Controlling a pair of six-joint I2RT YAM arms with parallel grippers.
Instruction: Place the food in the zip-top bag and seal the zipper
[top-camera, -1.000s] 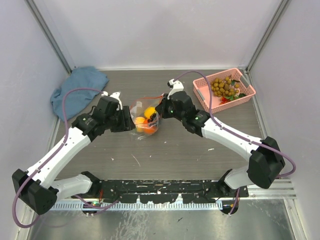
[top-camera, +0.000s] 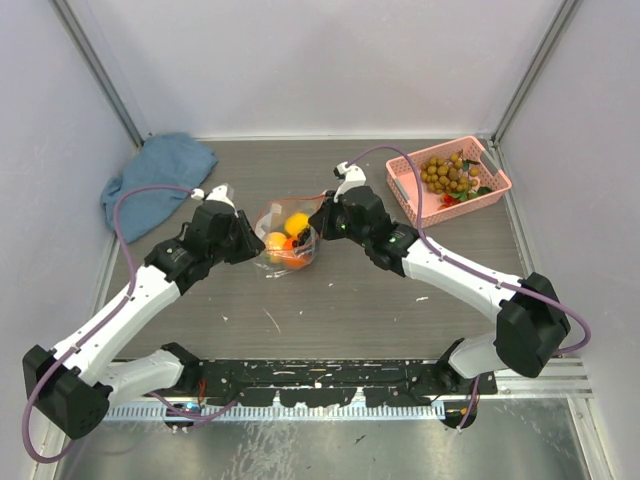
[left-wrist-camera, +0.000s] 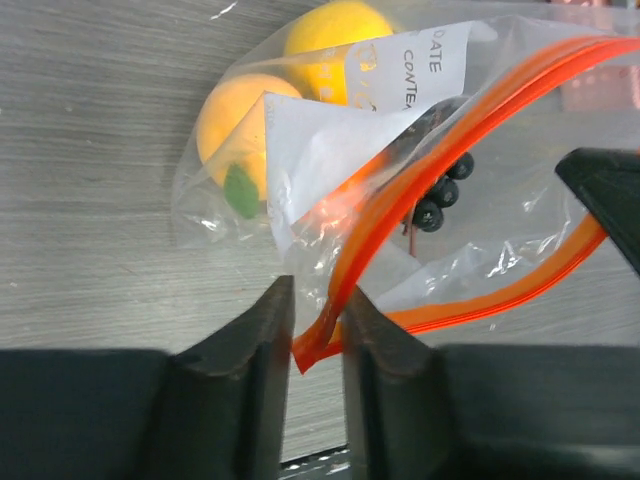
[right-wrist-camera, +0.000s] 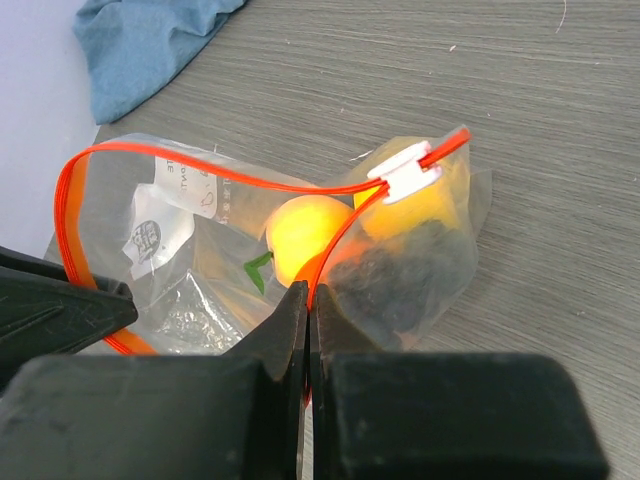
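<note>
The clear zip top bag (right-wrist-camera: 208, 300) rests on the table with its orange-edged mouth spread wide. Inside lie a yellow fruit (left-wrist-camera: 335, 40), an orange-yellow fruit (right-wrist-camera: 302, 236) with a green leaf, something orange-red and dark berries (left-wrist-camera: 440, 195). My right gripper is shut on the mouth's edge, close to the white slider (right-wrist-camera: 408, 172). At the opposite end of the mouth, my left gripper has a narrow gap between its fingers, and the orange edge's folded corner lies in that gap. Whether the fingers touch it, I cannot tell.
A pink basket (top-camera: 405, 197) holding grapes and other produce stands at the back right. A blue cloth (top-camera: 160, 178) lies at the back left. Bare table spreads in front of the bag, with a few small scraps on it.
My left gripper has turned and its fingers have drawn closer together at the bag's left edge. The right arm stays still, and the bag's mouth shape has shifted slightly.
</note>
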